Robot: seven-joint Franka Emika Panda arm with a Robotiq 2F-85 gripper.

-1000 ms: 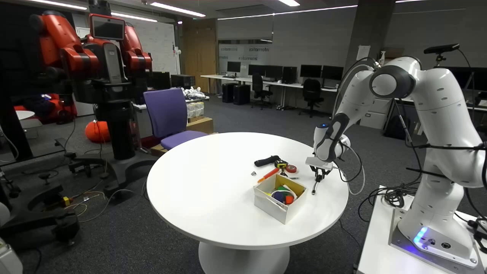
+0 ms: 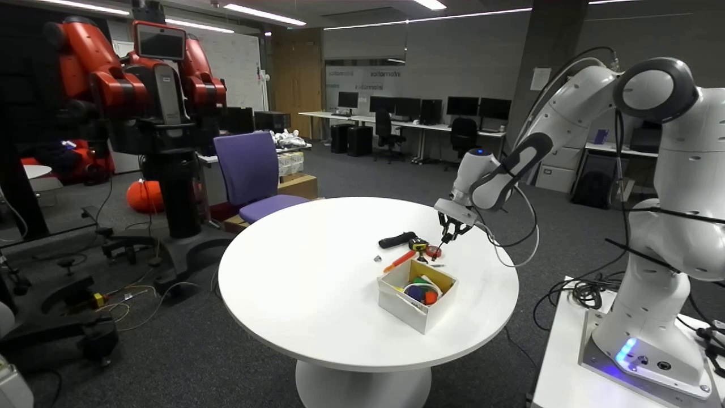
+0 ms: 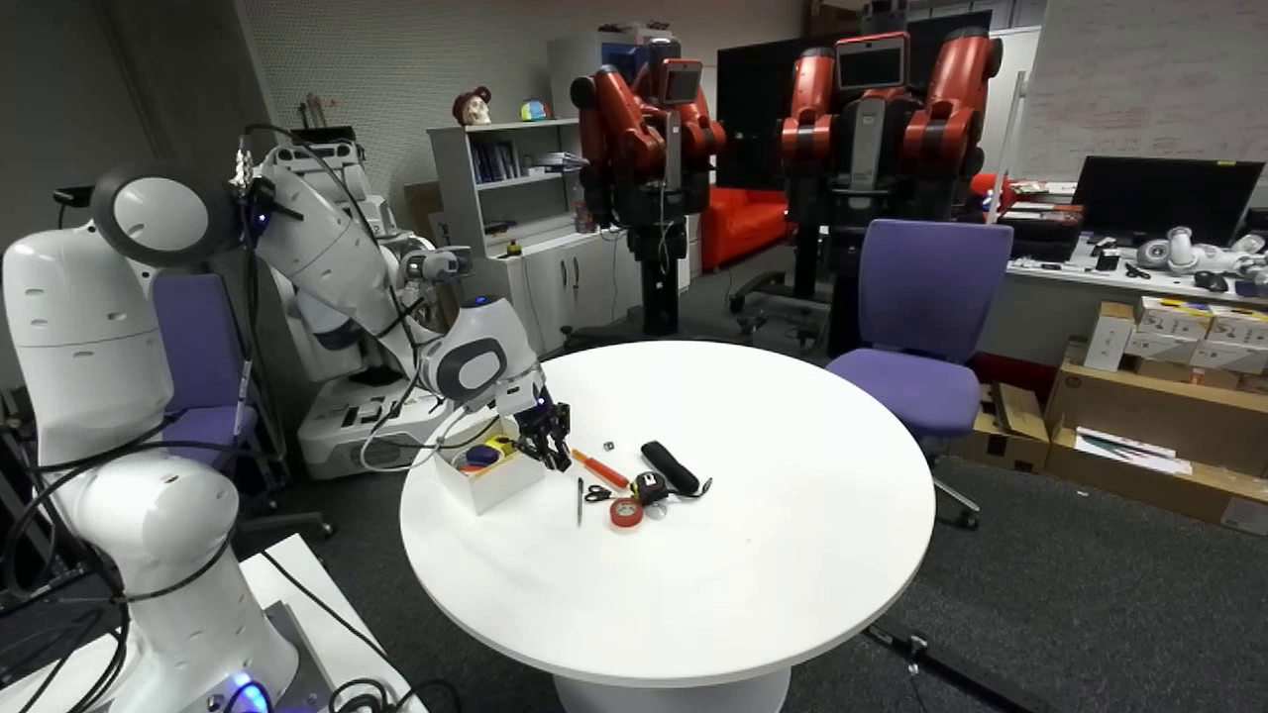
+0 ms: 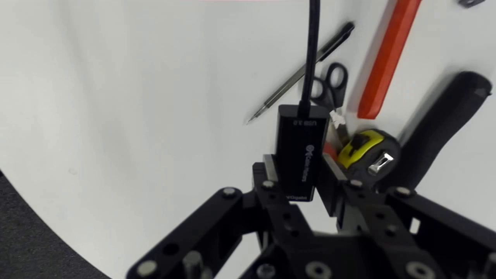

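In the wrist view a black USB adapter (image 4: 301,148) with a cable running off its far end is gripped by its two sides. My gripper is shut on it. In exterior view 1 the gripper (image 2: 450,234) hangs above the table, close to the loose tools, with the dark adapter pointing downward. Below the adapter in the wrist view lie a pen (image 4: 297,76), small scissors (image 4: 335,86), a tape measure (image 4: 372,155), an orange tool (image 4: 388,60) and a black case (image 4: 439,123). The adapter partly covers the red tape roll there.
A white box (image 2: 406,306) holding coloured items stands near the tools on the round white table (image 2: 306,272). The tape roll (image 3: 626,512) lies beside the scissors. A tiny metal piece (image 2: 378,258) sits apart. Much of the tabletop is bare.
The gripper has moved left and up from the table with the adapter, from beside the box to near the tools. The box and loose tools have stayed put.
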